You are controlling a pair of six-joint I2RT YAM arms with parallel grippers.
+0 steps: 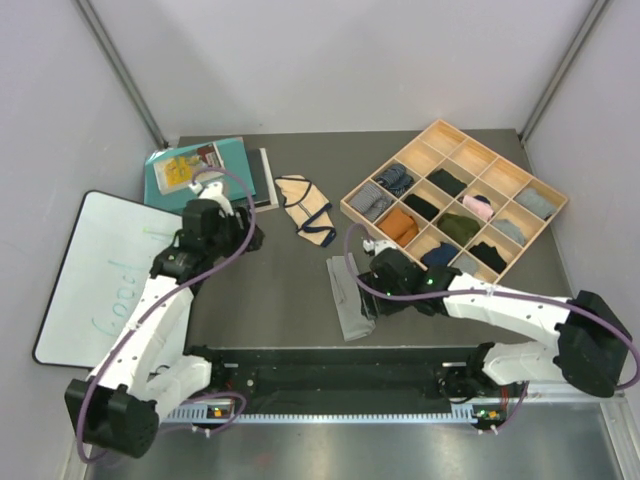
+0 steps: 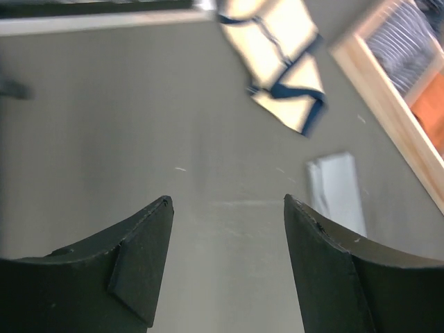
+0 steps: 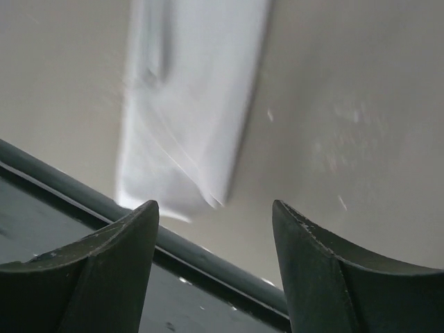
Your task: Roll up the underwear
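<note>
A grey piece of underwear (image 1: 345,290), folded into a long narrow strip, lies flat on the table toward the front edge. In the right wrist view the grey cloth (image 3: 201,90) is blurred, with a fold line across its lower part. My right gripper (image 1: 369,308) is over the strip's front right side, its fingers open and empty. To the left, well apart from the cloth, my left gripper (image 1: 254,232) is over bare table. Its fingers (image 2: 149,257) stand apart with nothing between them. The strip's far end (image 2: 338,184) shows at the right of the left wrist view.
A cream cloth with navy trim (image 1: 307,208) lies behind the strip. The wooden divided box (image 1: 352,208) at back right holds several rolled garments. Books (image 1: 235,160) and a whiteboard (image 1: 95,290) are on the left. Bare table lies left of the strip.
</note>
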